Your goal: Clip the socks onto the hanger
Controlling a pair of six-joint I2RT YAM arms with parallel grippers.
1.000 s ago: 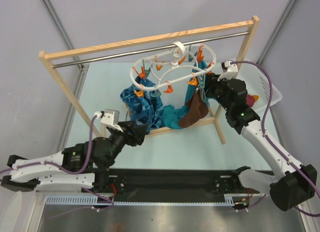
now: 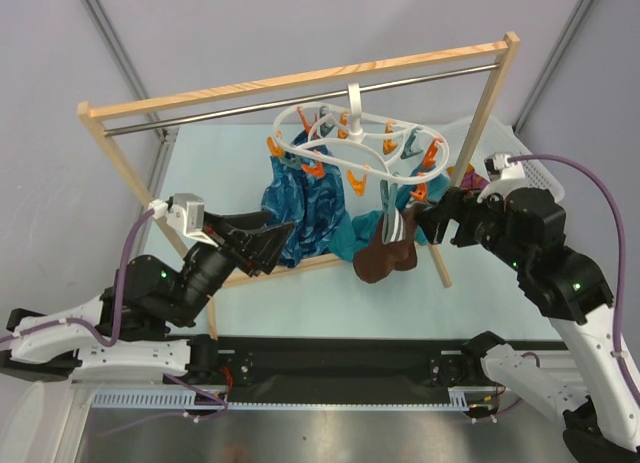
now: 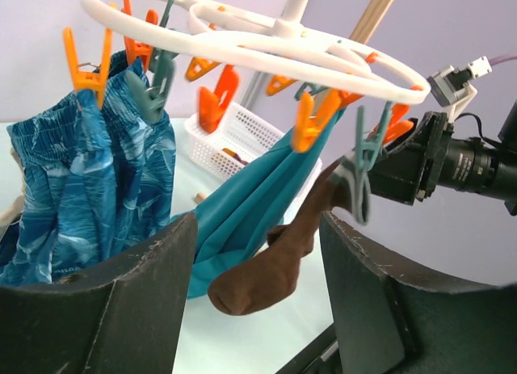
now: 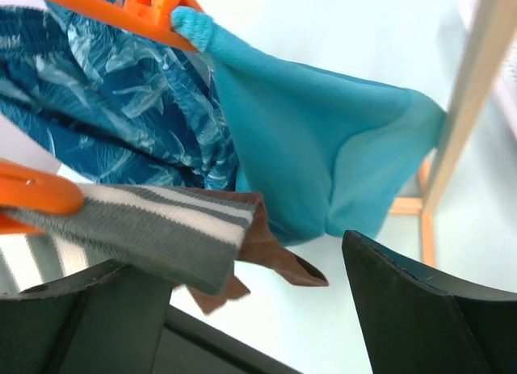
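Note:
The white hanger with orange and teal clips hangs from the rod. On it hang blue patterned cloth, a teal sock and a brown sock with a grey striped cuff; in the right wrist view an orange clip is at that cuff. My right gripper is open just right of the brown sock. My left gripper is open and empty, lower left of the hanger.
A wooden frame carries the rod. A white basket with coloured items stands at the back right. The front of the table is clear.
My right arm has drawn back toward the front right from the hanger's clips. The hanger has swung and settled somewhat; my left gripper has moved well up.

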